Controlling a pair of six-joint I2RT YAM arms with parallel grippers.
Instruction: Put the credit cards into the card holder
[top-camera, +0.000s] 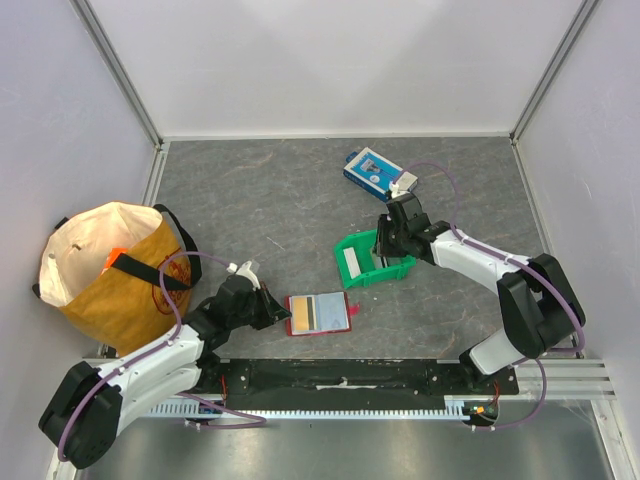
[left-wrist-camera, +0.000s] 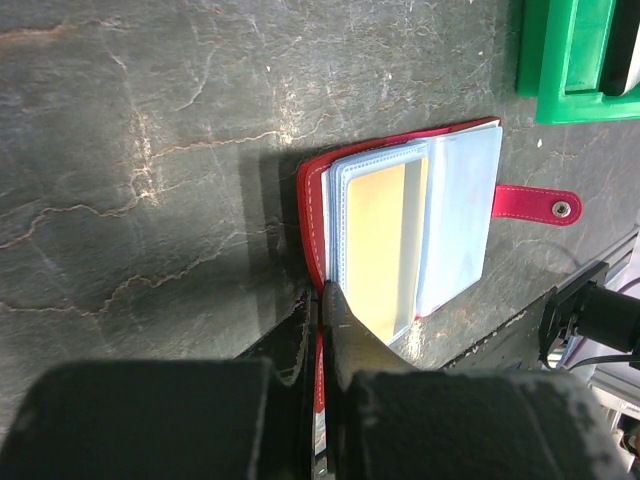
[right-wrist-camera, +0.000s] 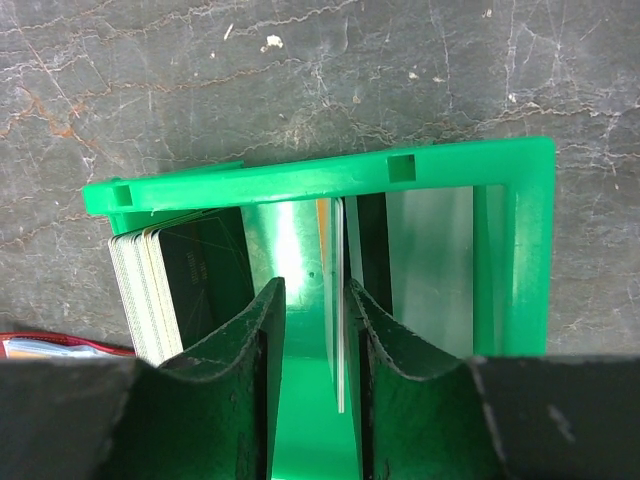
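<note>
The open red card holder (top-camera: 319, 313) lies flat near the front of the table, its pale sleeves facing up. Over its left edge my left gripper is shut, the fingertips right at the red cover; whether any of the edge is pinched cannot be seen. A green basket (right-wrist-camera: 300, 180) holds a stack of cards (right-wrist-camera: 150, 295) at one side and a thin upright card (right-wrist-camera: 338, 300) near its middle. Above the basket my right gripper stands open, with the upright card's edge between its fingers, closer to the right one.
A blue and white box (top-camera: 376, 172) lies behind the basket. The yellow bag (top-camera: 130, 270) stands at the left wall. Between bag and basket the table is bare behind the card holder. The holder's red strap (left-wrist-camera: 537, 205) sticks out to its right.
</note>
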